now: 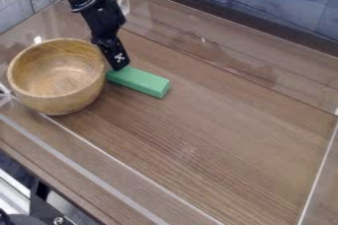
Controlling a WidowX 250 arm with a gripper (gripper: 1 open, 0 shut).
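A wooden bowl sits on the left of the table. Right against its right side lies a green block, angled toward the front right. My dark gripper is low behind the block's left end, beside the bowl's back-right rim; it looks shut, with nothing visible between its fingers, though its tips are small and hard to make out.
The middle, right and front of the wooden table are bare. Table edges show at the left, at the back and along the right.
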